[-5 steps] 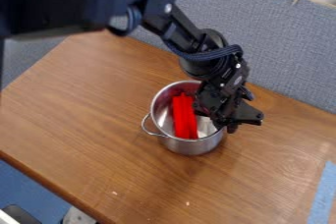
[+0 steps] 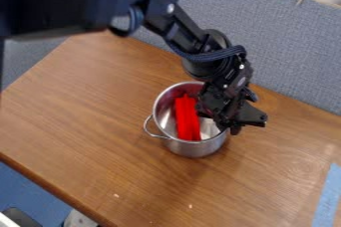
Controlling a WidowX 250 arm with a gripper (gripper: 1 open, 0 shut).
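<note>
A steel pot (image 2: 186, 147) with wire side handles stands on the wooden table. A red object (image 2: 186, 118) lies inside it, with something white beside it. My black gripper (image 2: 233, 123) is at the pot's right rim, partly over the opening; its fingers are dark and overlap, so I cannot tell whether they are open, shut or holding anything.
Bare wooden table (image 2: 94, 112) spreads left and in front of the pot, and some to the right. A grey padded wall (image 2: 280, 52) runs behind the table. A light blue strip (image 2: 325, 196) lies at the right.
</note>
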